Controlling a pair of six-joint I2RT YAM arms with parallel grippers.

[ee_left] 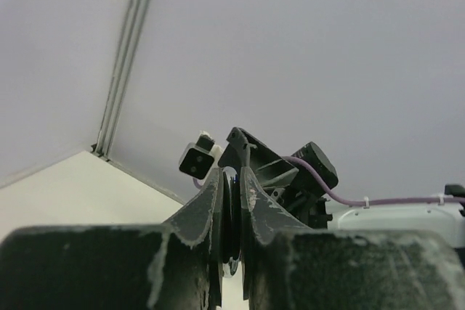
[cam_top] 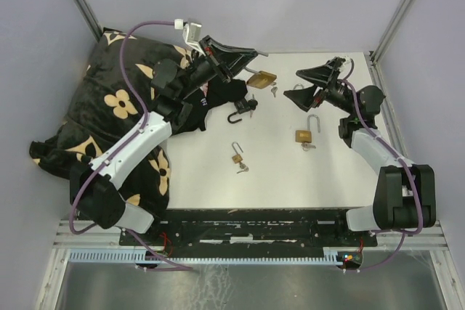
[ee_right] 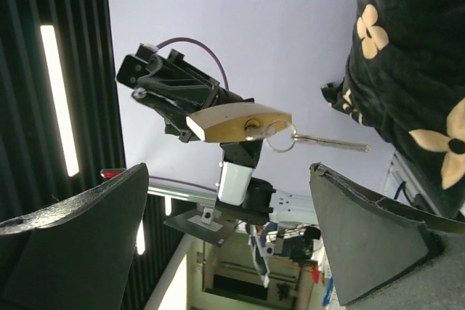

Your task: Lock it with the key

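A brass padlock [cam_top: 262, 79] hangs in the air off my left gripper [cam_top: 247, 54], which is shut on its shackle; the shackle's free end sticks out past the fingers. In the left wrist view the fingers [ee_left: 205, 212] stand almost together, the thin shackle between them. Seen from my right wrist, the brass body [ee_right: 236, 121] has a key ring [ee_right: 280, 137] at its keyhole end, with a loose key [ee_right: 334, 143] hanging from it; another key seems to sit in the keyhole. My right gripper is wide open and empty, apart from the padlock, which hangs to its left in the top view.
On the white table lie a small brass padlock [cam_top: 237, 158] with keys [cam_top: 243, 168], a larger brass padlock [cam_top: 303, 136] with a long shackle, and a dark padlock [cam_top: 244, 107]. A flowered black cushion [cam_top: 120, 103] fills the left side. The front middle is clear.
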